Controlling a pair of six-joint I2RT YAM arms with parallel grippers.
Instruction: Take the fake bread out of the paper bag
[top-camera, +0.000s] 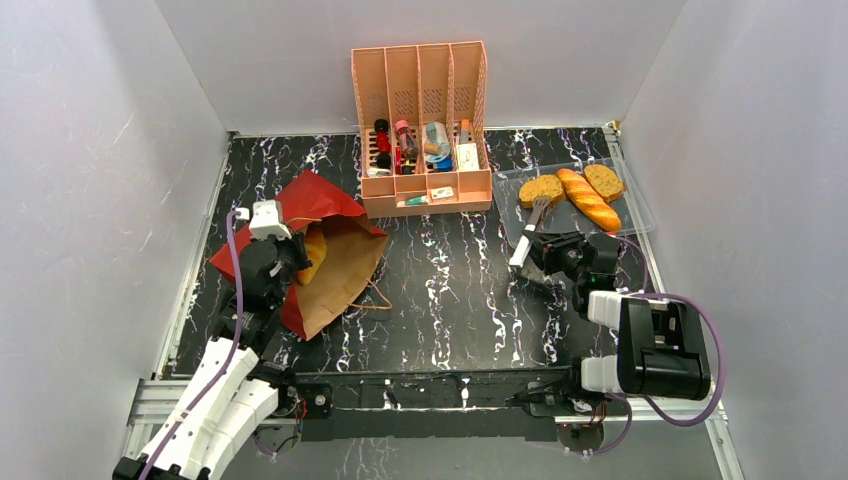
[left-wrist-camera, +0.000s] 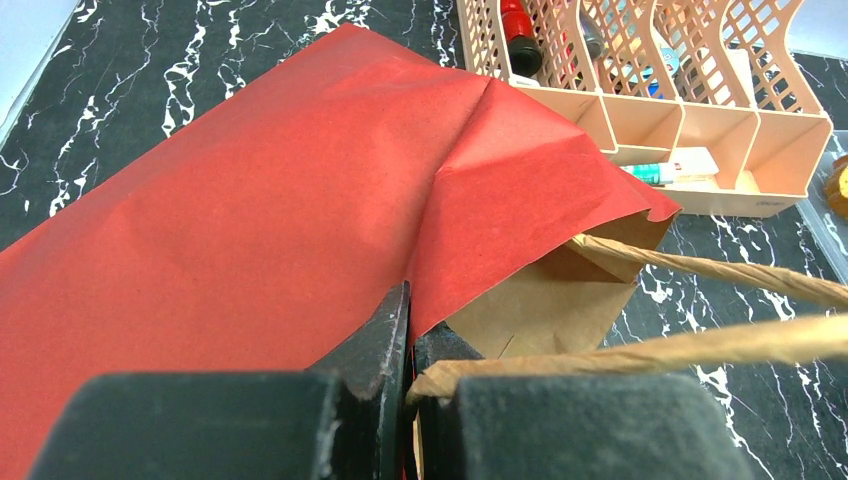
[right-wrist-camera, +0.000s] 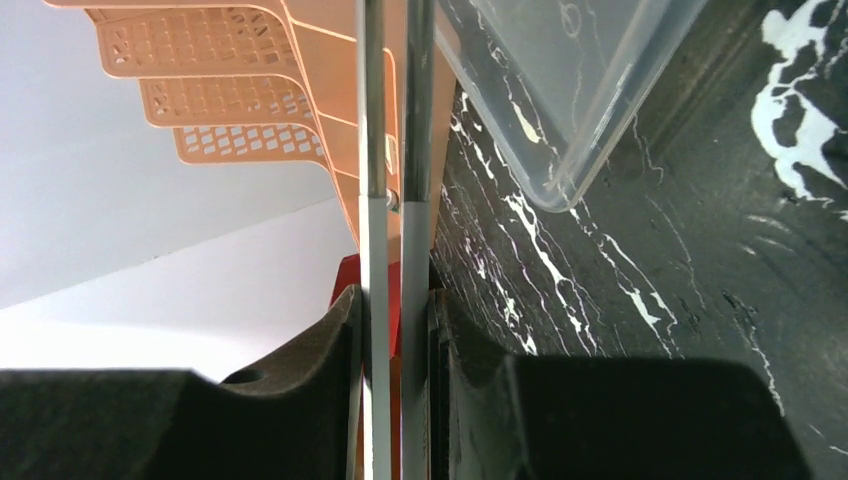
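Observation:
On the left lies a red paper bag, its brown mouth facing right. A golden piece of fake bread shows inside it, partly covered by my left arm. At the bag's rim, my left gripper is shut on the paper, beside a twisted handle. My right gripper is shut on metal tongs with pale handles. From above, the tongs extend over the front left of a clear tray; nothing shows between their arms.
In the tray lie a long loaf and two bread slices, one a round slice. A peach-coloured organizer with small items stands at the back. The middle of the black marbled table is clear.

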